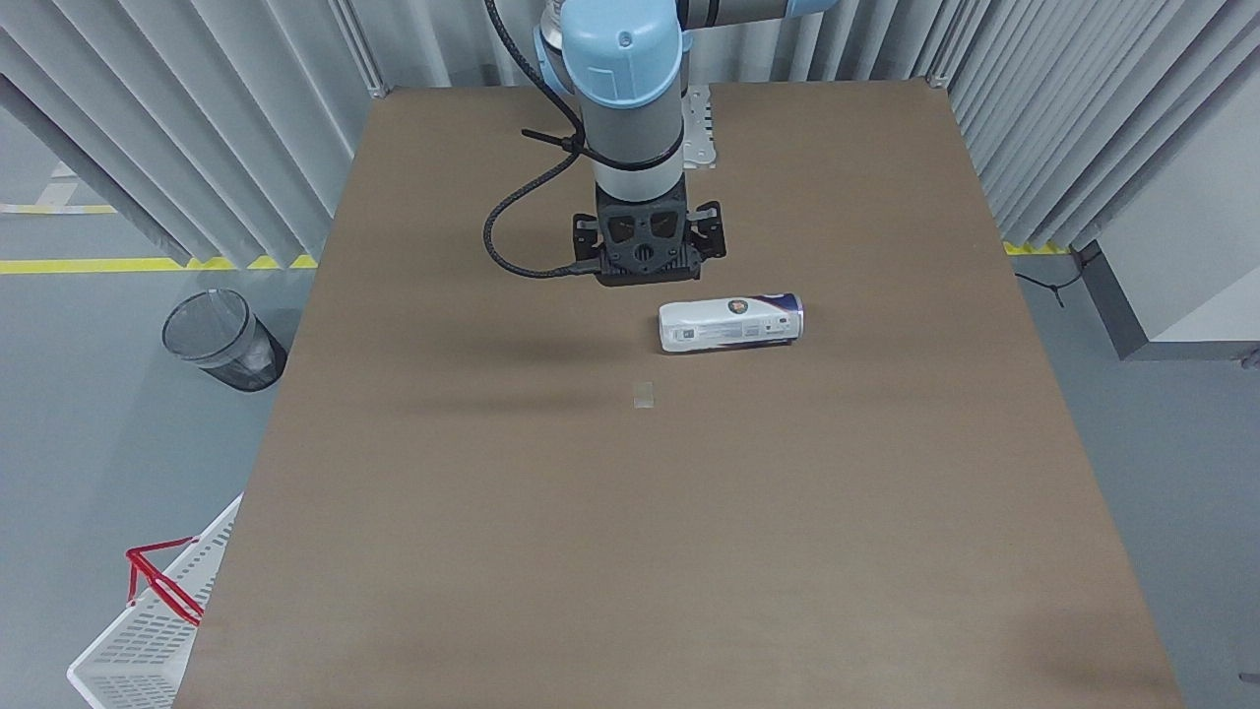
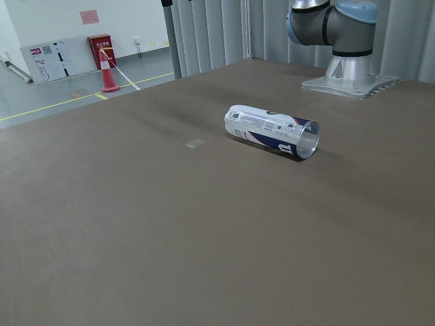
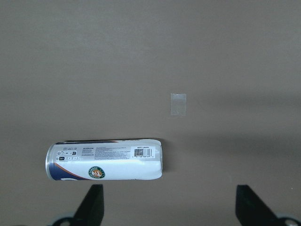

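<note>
A white and navy cylindrical can, its label printed with a barcode and a round logo, lies on its side on the brown table. It also shows in the left view and in the wrist view. My gripper hangs over the table behind the can. In the wrist view its two dark fingertips stand wide apart at the bottom edge, with nothing between them, and the can lies ahead and to the left.
A small clear tape patch sits on the otherwise bare table. Off the table's left side are a mesh bin and a white basket with red handles on the floor. Curtains line the back.
</note>
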